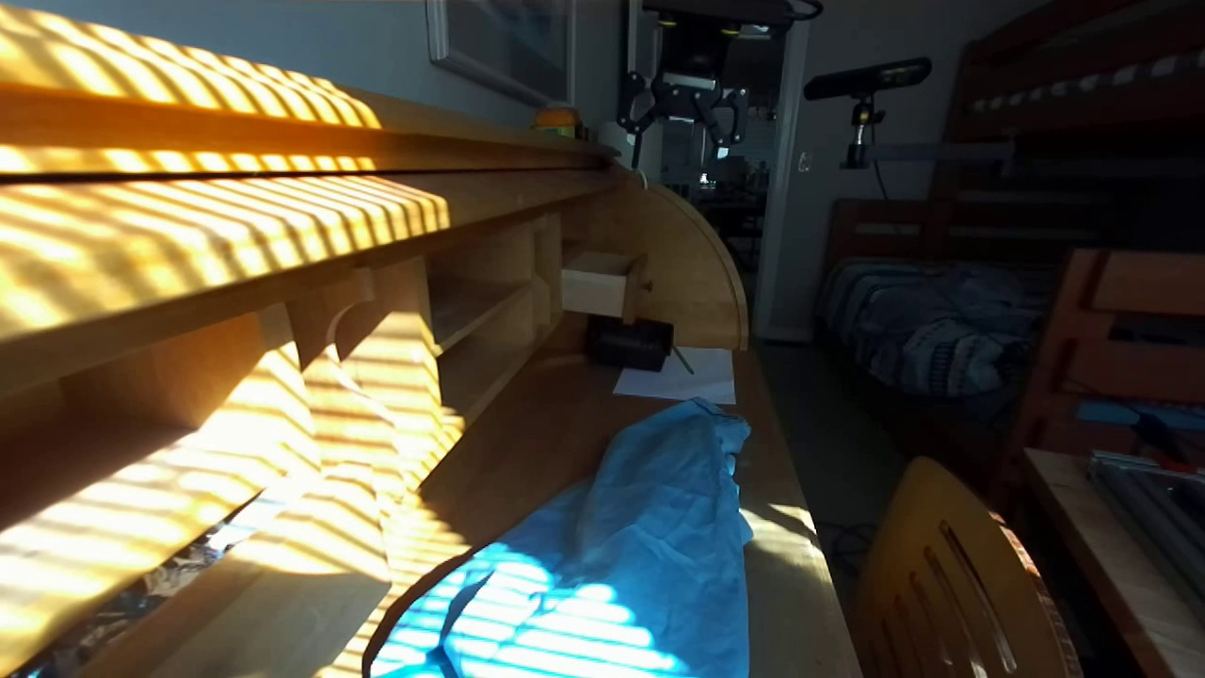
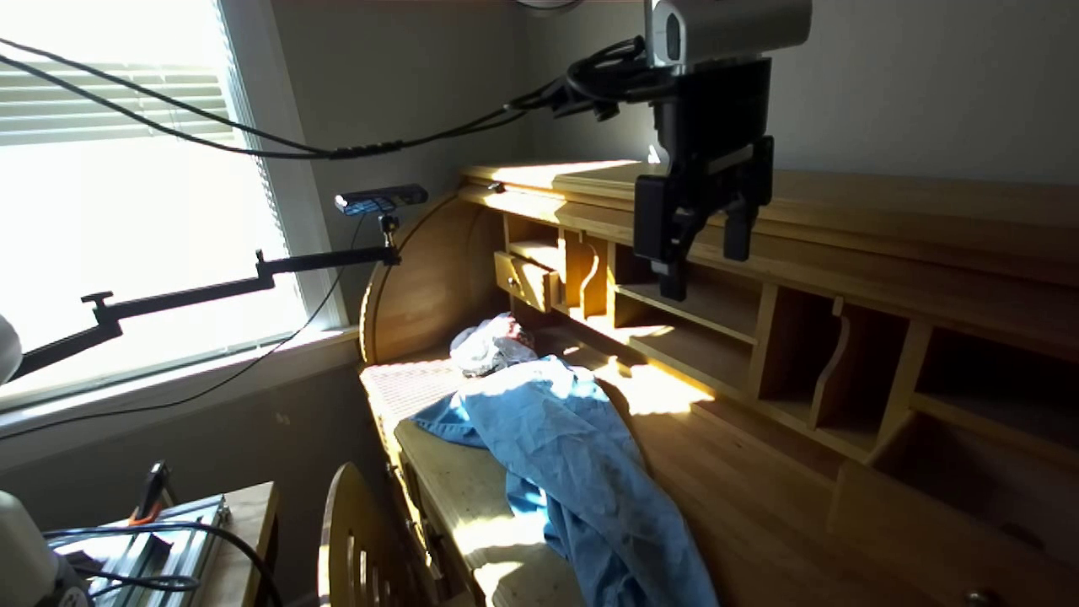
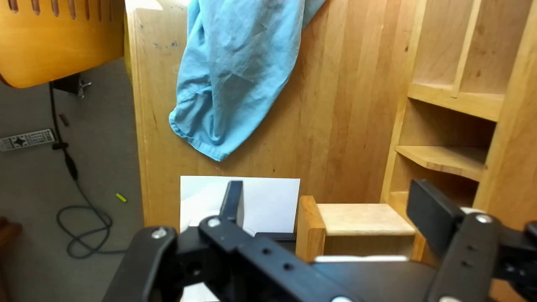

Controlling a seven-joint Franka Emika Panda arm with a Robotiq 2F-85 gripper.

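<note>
My gripper [image 2: 705, 243] hangs high over the desk with its fingers apart and nothing between them. In the wrist view its black fingers [image 3: 234, 201] stand wide on either side of an open small drawer [image 3: 370, 219] and a white sheet of paper [image 3: 267, 193], both well below. A light blue cloth, seemingly a garment [image 3: 236, 80], lies crumpled on the desktop. In exterior view 1 the cloth [image 1: 666, 508] stretches toward the near end of the desk, while a black box-like object [image 1: 633, 343] and a thin stick [image 1: 683, 361] rest by the paper.
Wooden cubbyholes [image 2: 698, 303] line the back of the desk. A crumpled plastic bag [image 2: 492, 346] sits beyond the cloth at the far end. A chair [image 1: 960, 576] stands against the front edge. Bare desktop [image 3: 347, 100] lies between cloth and cubbies.
</note>
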